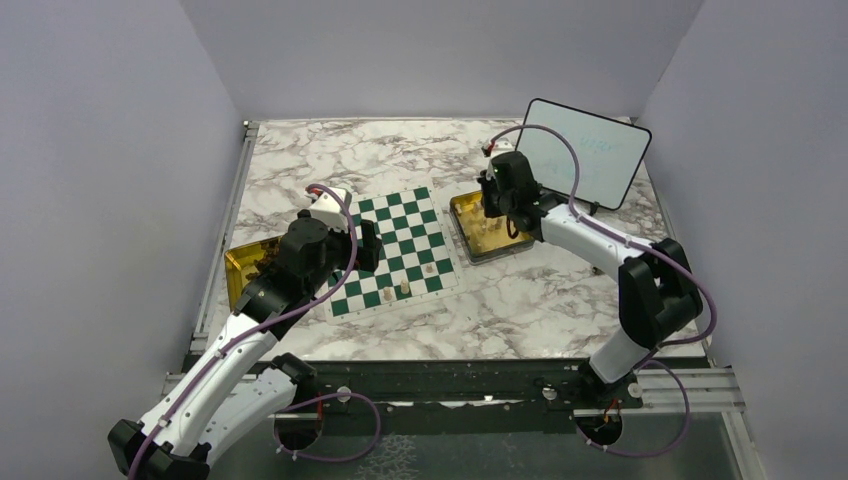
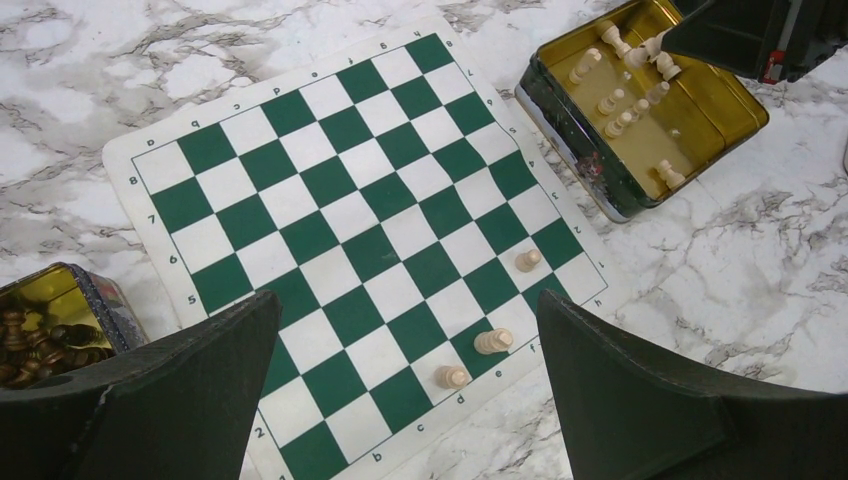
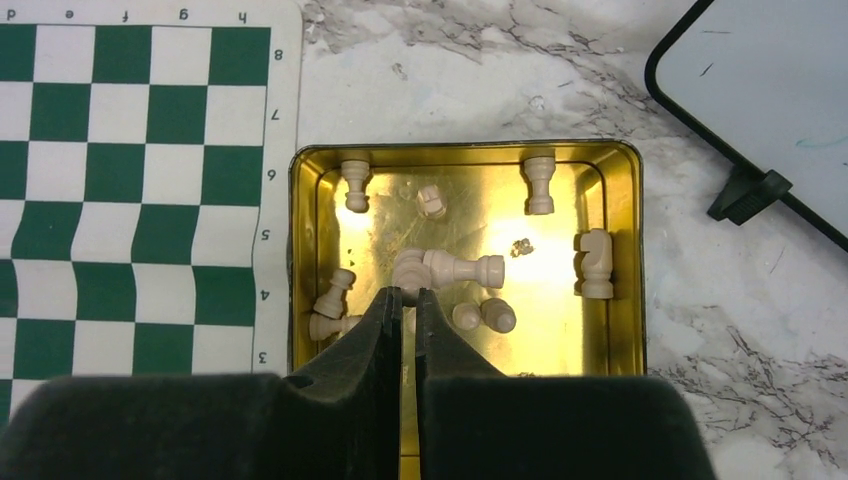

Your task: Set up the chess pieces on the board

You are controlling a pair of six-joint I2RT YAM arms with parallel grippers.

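A green-and-white chessboard (image 2: 390, 215) holds three cream pieces near its front edge: one (image 2: 451, 376), a taller one (image 2: 493, 341) and a third (image 2: 527, 260). My left gripper hangs open above the board, nothing between its fingers. My right gripper is over the gold tin (image 3: 610, 200) of cream pieces, its fingertips close together over a cluster of pieces. Whether it grips one cannot be told. A knight (image 3: 596, 264) and a rook (image 3: 539, 184) lie near the tin's right and back walls.
A second tin (image 2: 110, 310) of dark pieces stands left of the board. A whiteboard (image 1: 582, 155) on clips stands behind the right tin. Bare marble table (image 1: 500, 320) shows in front and at the back.
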